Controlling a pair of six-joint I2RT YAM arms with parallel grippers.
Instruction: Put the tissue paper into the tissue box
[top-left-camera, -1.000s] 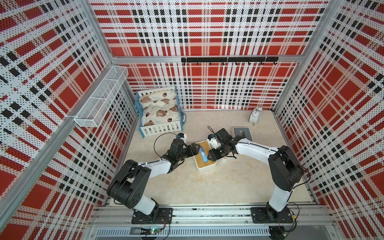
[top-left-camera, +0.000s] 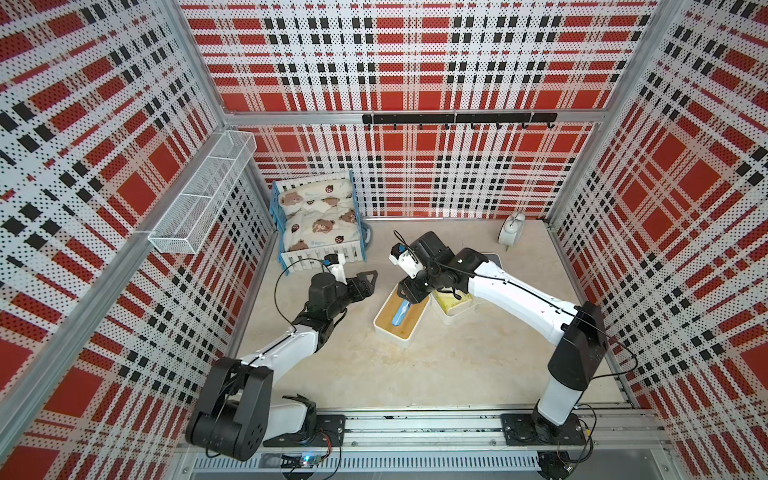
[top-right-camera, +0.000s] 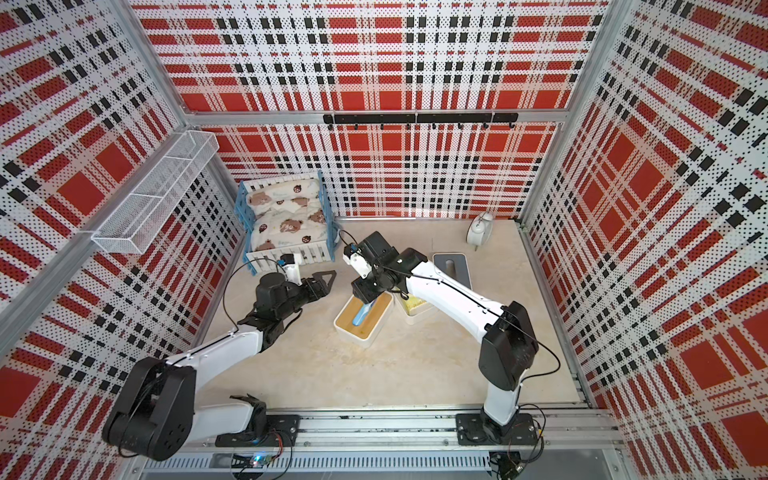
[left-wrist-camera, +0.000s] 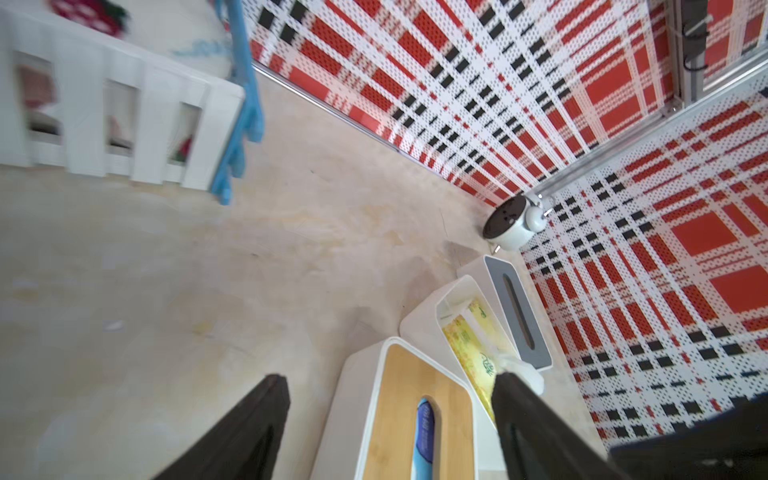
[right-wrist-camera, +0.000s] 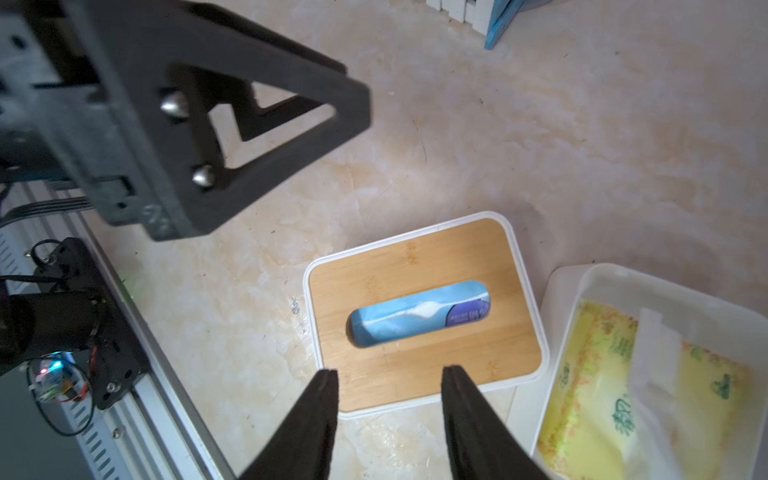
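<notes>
The tissue box with wooden lid (top-left-camera: 410, 320) stands mid-table, a light-blue tissue pack (right-wrist-camera: 400, 320) showing in its slot. Beside it a white box (right-wrist-camera: 704, 289) holds a yellow tissue pack (right-wrist-camera: 576, 416) and white material. My left gripper (top-left-camera: 366, 281) is raised left of the wooden-lidded box, open and empty, as the left wrist view shows. My right gripper is above that box, part open, nothing between its fingers.
A grey-topped box (top-right-camera: 452, 264) stands behind on the right, an alarm clock (top-left-camera: 510, 232) at the back right, a toy crib (top-left-camera: 320, 224) at the back left. The front table is clear.
Both arms have risen away from the wooden-lidded box, the left one back to the left. The box sits slightly further left than before.
</notes>
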